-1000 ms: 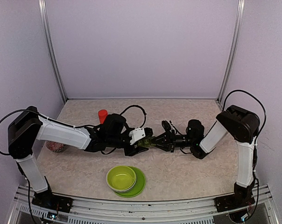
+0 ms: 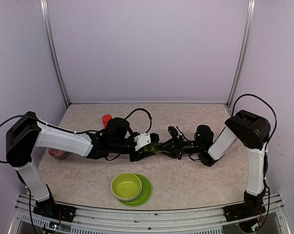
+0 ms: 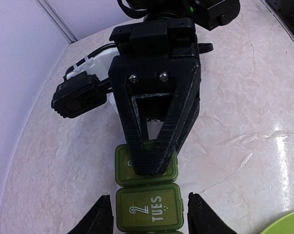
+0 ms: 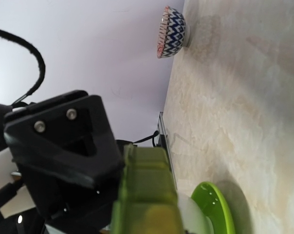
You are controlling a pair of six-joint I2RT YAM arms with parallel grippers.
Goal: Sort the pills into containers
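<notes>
A green pill organizer [image 2: 154, 147] with compartment lids, one marked "2 TUES" [image 3: 149, 207], is held in the air between the two grippers at the centre. My right gripper [image 2: 162, 147] is shut on one end of it, seen over the far compartment in the left wrist view. My left gripper has its fingers either side of the TUES compartment, part open, with small gaps. In the right wrist view the organizer [image 4: 147, 185] extends toward the left gripper.
A yellow-green bowl [image 2: 126, 185] sits on a green plate [image 2: 145, 195] at the front centre. A red cup [image 2: 107, 119] stands behind the left arm. A patterned bowl [image 2: 58, 153] is at the left. The front right is clear.
The right arm is nearly unchanged.
</notes>
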